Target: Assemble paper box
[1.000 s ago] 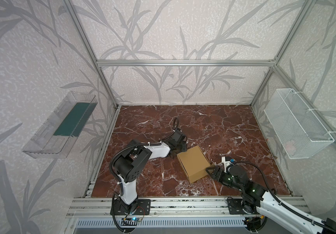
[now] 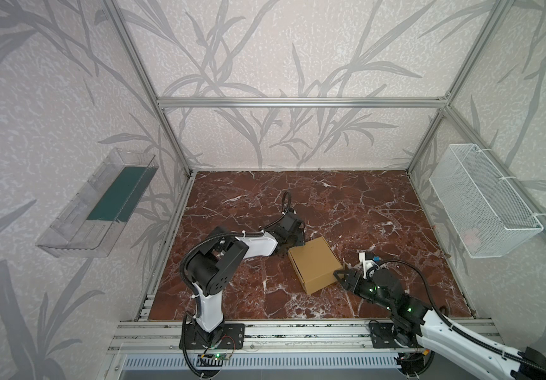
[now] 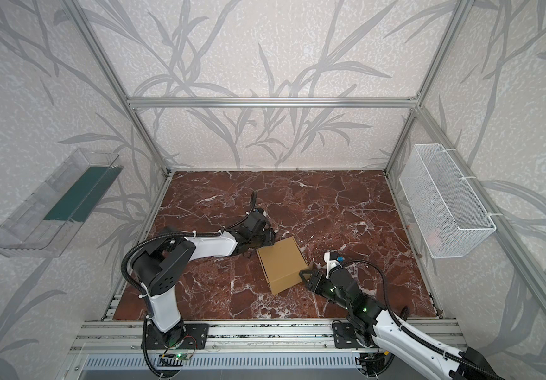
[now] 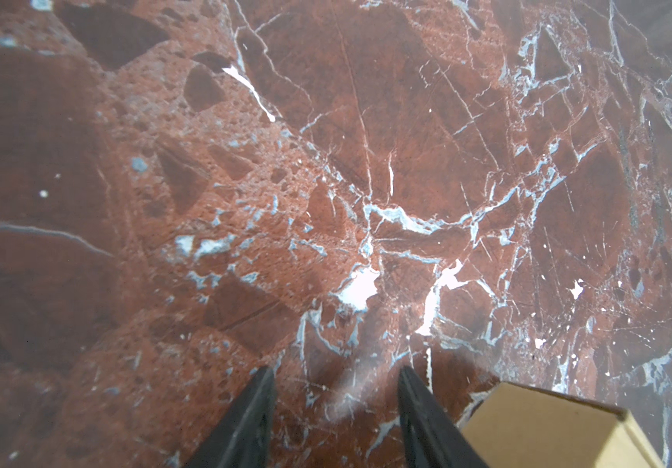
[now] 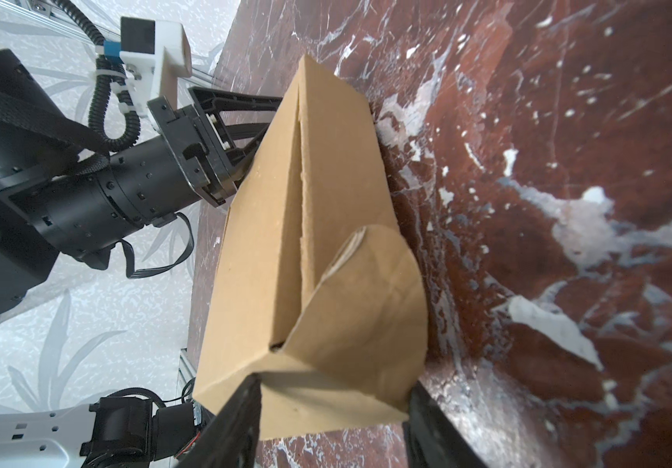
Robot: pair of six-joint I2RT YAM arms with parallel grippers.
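A brown cardboard box [image 2: 316, 262] with its lid down lies turned at an angle on the table. In the right wrist view, a gap runs along the lid's edge of the box [image 5: 328, 179], and a bent flap [image 5: 367, 319] sticks out at the near end. My left gripper is open at the box's far left corner, only tabletop showing between its fingers; a corner of the box [image 4: 542, 429] shows beside the right finger. At the box's right corner, my right gripper is open, with the box end and flap appearing between its fingers.
A clear bin [image 2: 79, 231] hangs on the left wall and a white mesh basket [image 2: 485, 202] on the right wall. Bare marble tabletop [image 2: 361, 196] lies behind the box and to its right.
The box's near corner has shifted slightly away from the table's front edge. Both arms stay almost where they were, the left one having moved very slightly.
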